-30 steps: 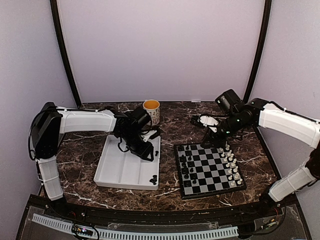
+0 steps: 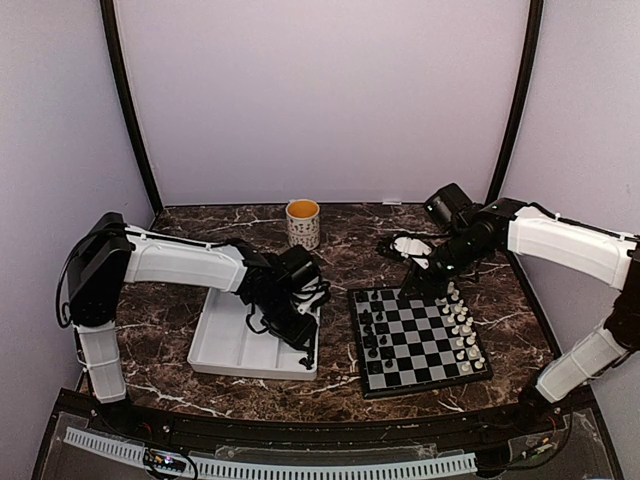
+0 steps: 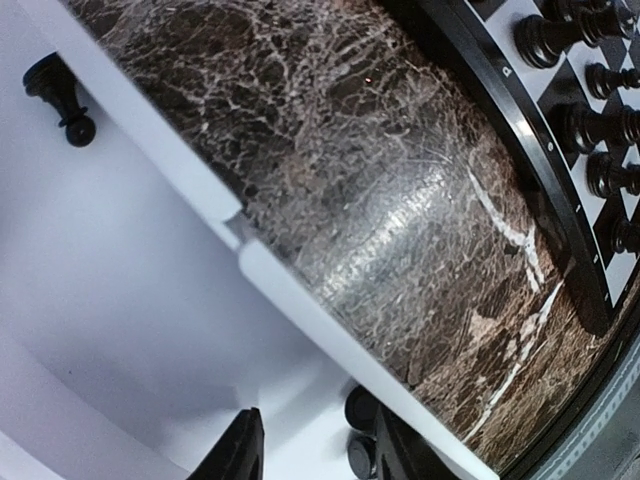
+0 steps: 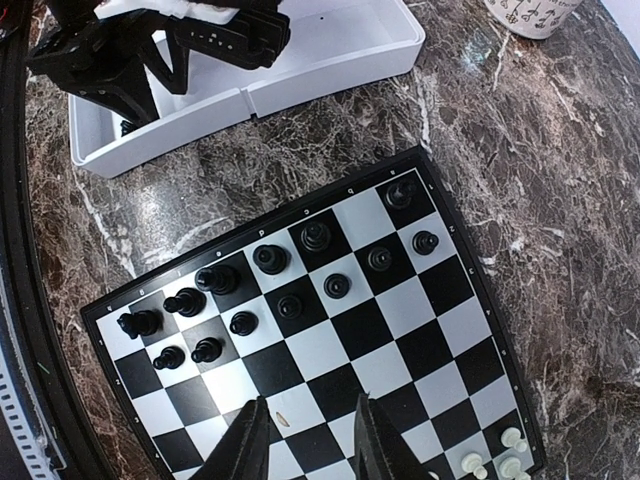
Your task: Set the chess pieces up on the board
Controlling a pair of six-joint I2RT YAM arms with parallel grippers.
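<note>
The chessboard (image 2: 418, 387) carries dark pieces (image 4: 270, 258) along its left side and white pieces (image 2: 470, 353) along its right. Inside the white tray (image 2: 203, 352) are a few dark pieces: a lying pawn-like piece (image 3: 62, 98) by the wall, plus two close together in the near right corner, a round-based one (image 3: 361, 408) and another piece (image 3: 361, 456). My left gripper is low over that corner, fingers apart, its right finger beside and partly covering the two pieces. Over the board, my right gripper hangs open and empty.
Behind the tray stands a patterned cup (image 2: 303, 226) with an orange inside. A strip of bare marbled table (image 3: 370, 170) separates tray and board. The middle rows of the board are free of pieces.
My left gripper has come down and toward the front of the tray, to the corner with the two dark pieces. The right arm has shifted only slightly.
</note>
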